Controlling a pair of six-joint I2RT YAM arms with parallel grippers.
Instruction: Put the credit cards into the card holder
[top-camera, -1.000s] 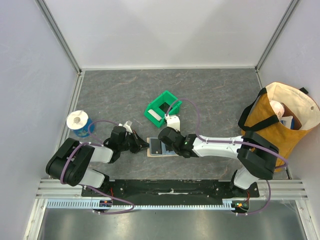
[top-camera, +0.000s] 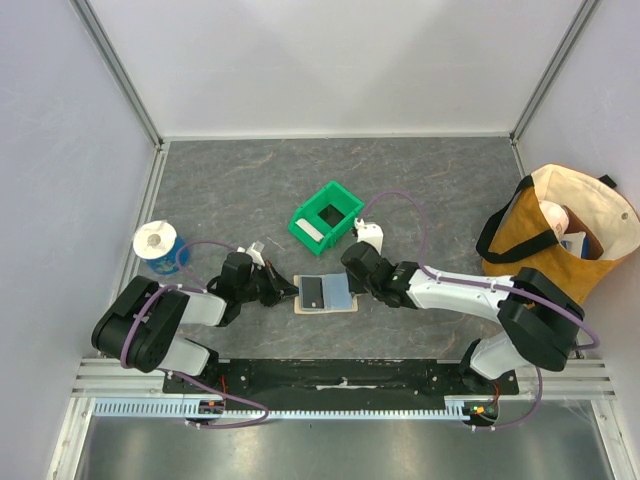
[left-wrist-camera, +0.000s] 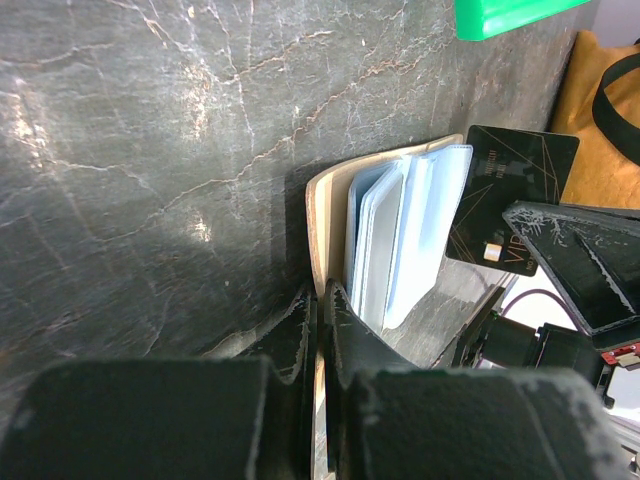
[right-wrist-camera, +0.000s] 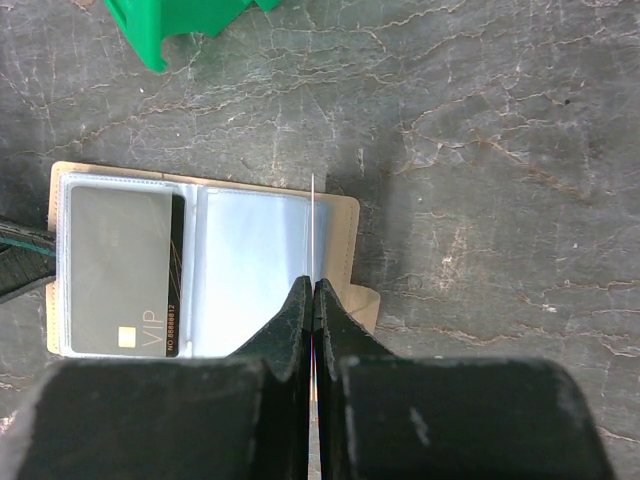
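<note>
The tan card holder (top-camera: 326, 308) lies unfolded on the grey table, its clear sleeves facing up. My left gripper is shut on the holder's left edge. In the right wrist view, a black card (right-wrist-camera: 175, 290) sits in the left sleeve, its right strip uncovered by the frosted plastic. A second black card (left-wrist-camera: 508, 185), marked VIP, stands upright above the holder's right sleeve (right-wrist-camera: 250, 260). My right gripper is shut on that card, which appears there only as a thin edge-on line.
Behind the holder is a green box (top-camera: 352, 190) with a white stack (top-camera: 310, 230) and a black piece (top-camera: 331, 215) inside. A yellow bag (top-camera: 522, 240) stands far right, a paper roll (top-camera: 155, 240) far left. Table right of the holder is clear.
My right gripper went from over the holder's middle rightward to its right side, uncovering the right sleeve. The left arm and holder have stayed still.
</note>
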